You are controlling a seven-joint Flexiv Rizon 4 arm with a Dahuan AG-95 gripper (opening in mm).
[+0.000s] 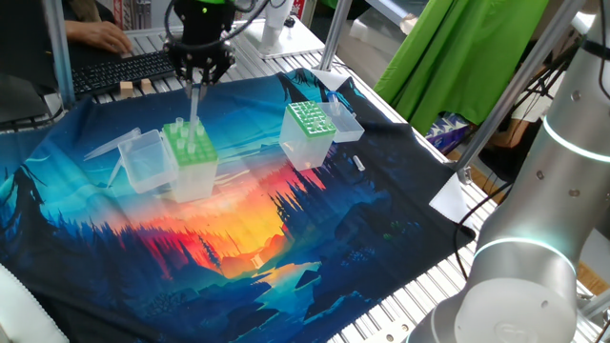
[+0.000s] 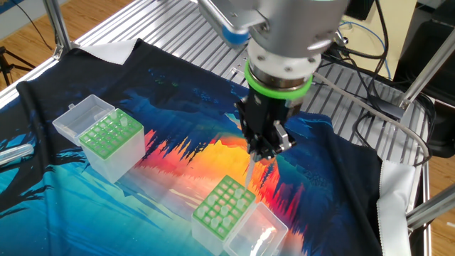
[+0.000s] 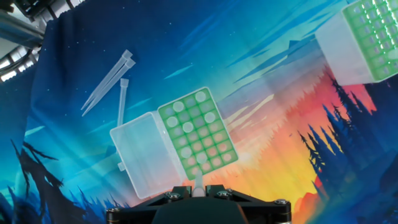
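Observation:
My gripper (image 1: 197, 84) is above the near tip box, shut on a clear pipette tip (image 1: 194, 107) that points downward. In the wrist view the held pipette tip (image 3: 199, 180) runs out from between the fingers toward the green rack (image 3: 198, 134). Several white tips stand in that rack, mostly toward its far end, and many of its holes look empty. Exterior view 2 shows the tip's lower end at the rack's (image 2: 226, 206) upper edge; whether it is still inside a hole I cannot tell. The clear lid (image 3: 146, 155) lies open beside the rack.
A second tip box with a green rack (image 1: 310, 119) and open lid (image 1: 344, 122) stands apart. Loose tips (image 3: 107, 84) lie on the patterned cloth past the near box's lid. The cloth between the two boxes is clear. A person's hand (image 1: 100, 36) rests at a keyboard.

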